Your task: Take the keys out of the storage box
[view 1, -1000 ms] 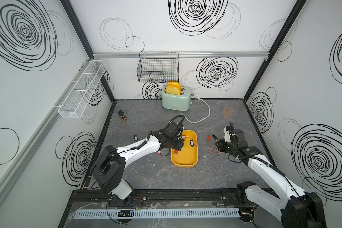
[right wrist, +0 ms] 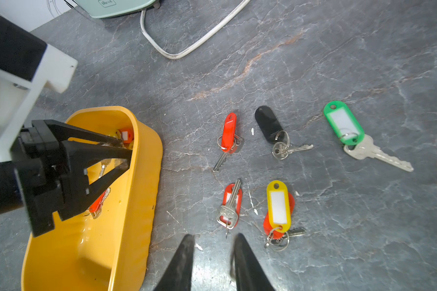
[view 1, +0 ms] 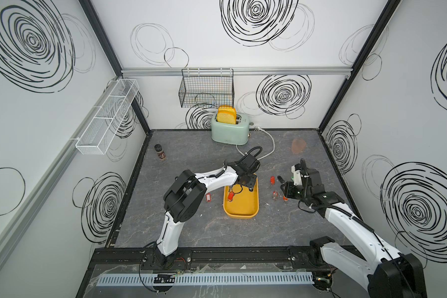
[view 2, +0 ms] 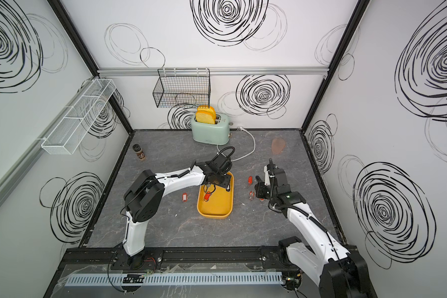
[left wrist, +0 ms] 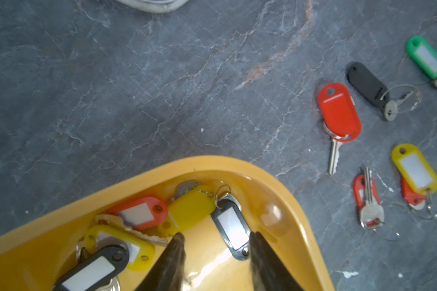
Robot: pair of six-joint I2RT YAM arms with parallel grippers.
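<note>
The yellow storage box [view 1: 241,216] stands mid-table. Inside it, several tagged keys show in the left wrist view: a black tag [left wrist: 232,229], a yellow tag [left wrist: 191,208], a red tag [left wrist: 143,212], a second yellow tag [left wrist: 139,254] and a second black tag [left wrist: 91,274]. My left gripper hangs open over the box, nothing held; the first black tag appears between its fingertips in that view. Right of the box, my right gripper has its fingers apart above the table, nothing visible between them.
Right of the box lie keys with a red tag [right wrist: 229,127], a black tag [right wrist: 267,123], a green tag [right wrist: 343,121] and a yellow tag [right wrist: 278,206]. A toaster [view 1: 230,130] with its white cable [view 1: 269,146] stands behind. The table's front is clear.
My left arm has swung rightward and slightly back, bringing its gripper from the box's left side over its back part. The right arm looks unmoved.
</note>
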